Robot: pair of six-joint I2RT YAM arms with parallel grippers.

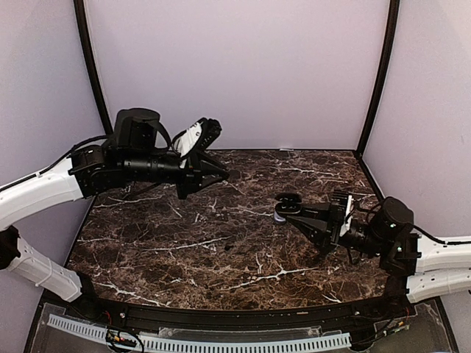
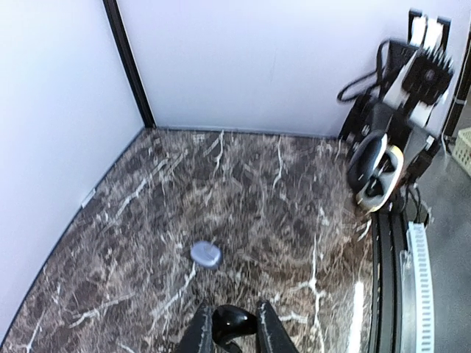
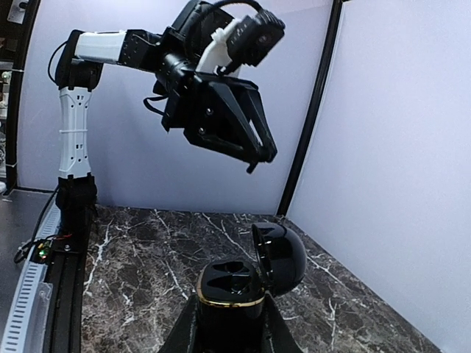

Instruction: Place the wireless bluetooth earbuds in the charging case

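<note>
The black charging case (image 3: 232, 276) is held upright with its rounded lid (image 3: 285, 259) open. My right gripper is shut on the case's lower body, above the right half of the table in the top view. Recesses show in its top, edged by a gold line. A glossy black earbud (image 2: 234, 321) sits between the fingertips of my left gripper, which is shut on it. In the top view the left gripper (image 1: 225, 175) is raised high, left of the case (image 1: 288, 206) and apart from it; the earbud is too small to make out there.
A small pale purple disc (image 2: 206, 254) lies on the dark marbled table (image 1: 184, 257), partly hidden by the case in the top view. A tiny dark spot near the table's middle cannot be identified. Most of the tabletop is clear, with walls around it.
</note>
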